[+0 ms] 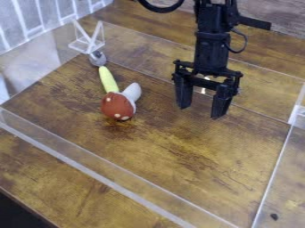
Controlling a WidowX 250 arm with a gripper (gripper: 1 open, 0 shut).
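Observation:
My black gripper (201, 101) hangs over the right middle of the wooden surface, fingers pointing down and spread open, with a small pale patch visible behind it that I cannot identify. To its left lie a red round object (117, 107), a white piece (132, 92) against it, and a slim pale yellow-green object (105, 78), all apart from the gripper.
A grey-white fixture (91, 40) stands at the upper left. Clear rims border the wooden work area (167, 178) on several sides. The front and middle of the surface are clear.

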